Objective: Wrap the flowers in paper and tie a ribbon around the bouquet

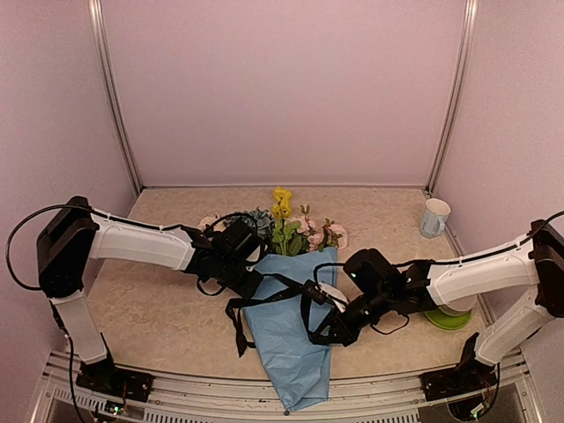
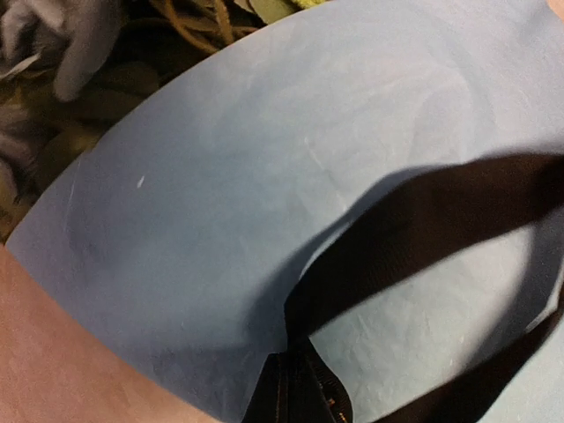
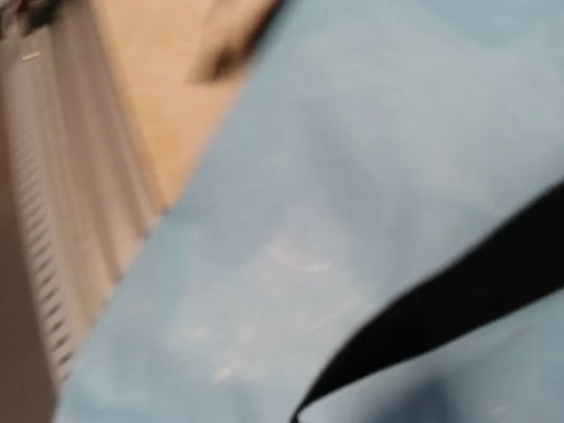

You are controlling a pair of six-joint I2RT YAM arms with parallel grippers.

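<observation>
The bouquet of fake flowers (image 1: pixel 286 231), yellow, pink and blue-grey, lies wrapped in a blue paper cone (image 1: pixel 295 374). A black ribbon (image 1: pixel 280 291) crosses the cone, and its loose tail (image 1: pixel 240 330) hangs over the left edge. At the upper left of the wrap, my left gripper (image 1: pixel 249 284) is shut on the ribbon, which enters its fingertips (image 2: pixel 284 374) in the left wrist view. Lower on the right side, my right gripper (image 1: pixel 333 333) is shut where the ribbon (image 3: pixel 441 308) narrows to a pinch; its fingers are out of the right wrist view.
A light mug (image 1: pixel 434 218) stands at the back right. Near the right arm, a green plate (image 1: pixel 448 321) with a white bowl is partly covered by that arm. Table space is free left and right of the flowers.
</observation>
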